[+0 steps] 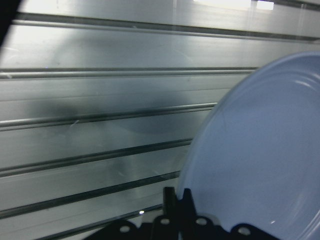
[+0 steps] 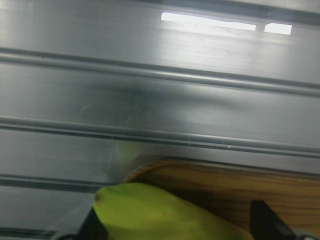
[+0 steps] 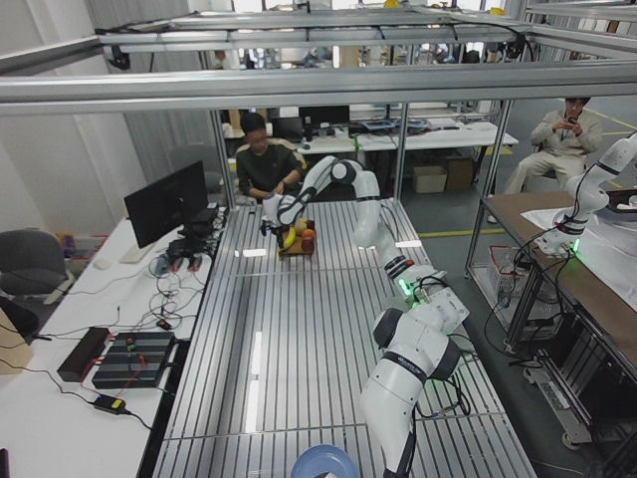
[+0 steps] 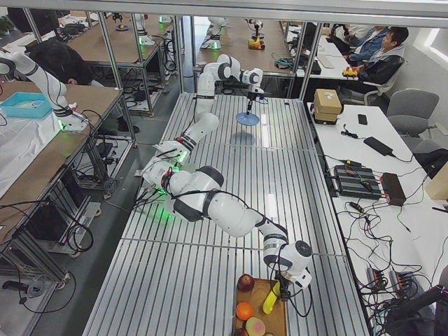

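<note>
A blue plate [image 4: 245, 120] [image 1: 250, 155] [image 3: 324, 460] hangs just above one end of the slatted table; my left gripper holds it by its rim, fingertips close together. At the other end, a wooden tray [image 4: 278, 322] [image 2: 280, 195] holds a banana [image 4: 271, 297] [image 2: 160, 215], an orange [image 4: 245, 311], a dark red fruit [image 4: 246, 283] and other fruit. My right gripper is low over the banana, a finger either side of it in the wrist view; whether it grips is hidden.
The middle of the slatted table [image 3: 279, 349] is clear. A white side table [image 4: 378, 175] with electronics, cables and a monitor [image 3: 165, 204] runs alongside. A person sits just beyond the fruit end.
</note>
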